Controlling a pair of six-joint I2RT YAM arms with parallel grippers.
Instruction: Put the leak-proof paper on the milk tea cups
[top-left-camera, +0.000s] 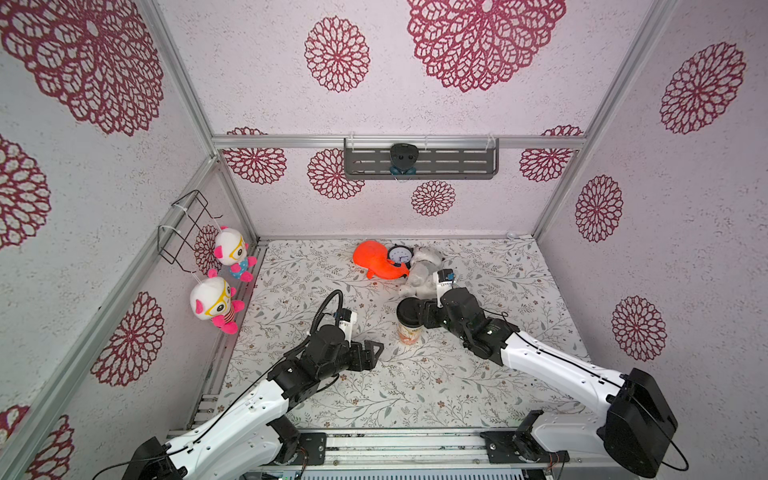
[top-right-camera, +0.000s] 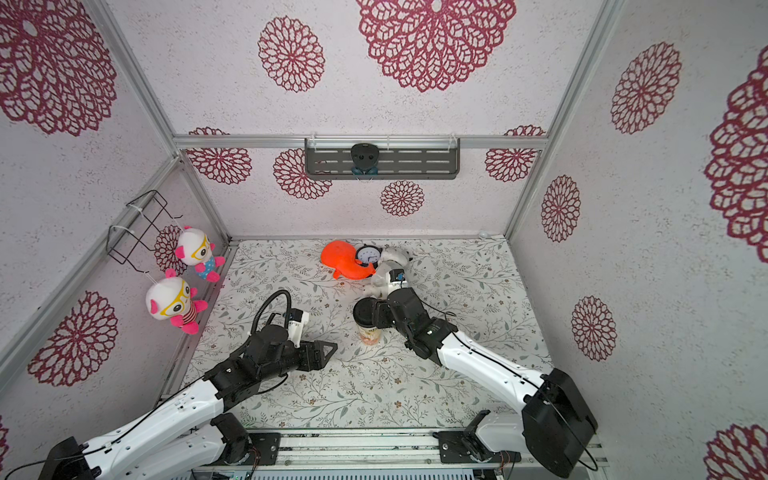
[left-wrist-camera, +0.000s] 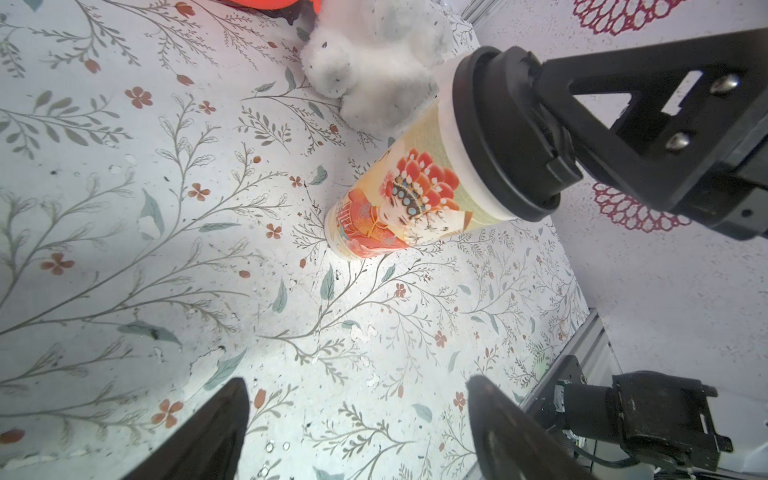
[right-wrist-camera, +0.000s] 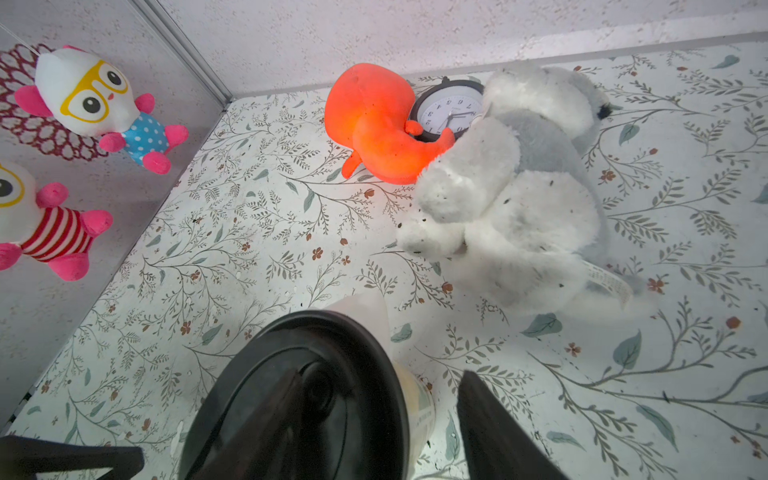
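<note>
The milk tea cup (top-left-camera: 409, 332) stands upright mid-table, printed with a red figure and capped by a black lid (right-wrist-camera: 280, 384). My right gripper (top-left-camera: 429, 316) is part open at the lid; in the left wrist view a black finger overlaps the lid's top, while in the right wrist view the left fingertip is blurred over it, the right one is beyond its rim, to the right, and nothing shows held between them. A pale translucent piece (right-wrist-camera: 360, 308) shows behind the lid's rim. My left gripper is open and empty, left of the cup and apart from it.
An orange plush whale (top-left-camera: 376, 257), a clock (top-left-camera: 400, 254) and grey-white plush toys (right-wrist-camera: 528, 216) sit at the back. Two plush toys (top-left-camera: 229, 249) hang on the left wall. The table's left and right parts are clear.
</note>
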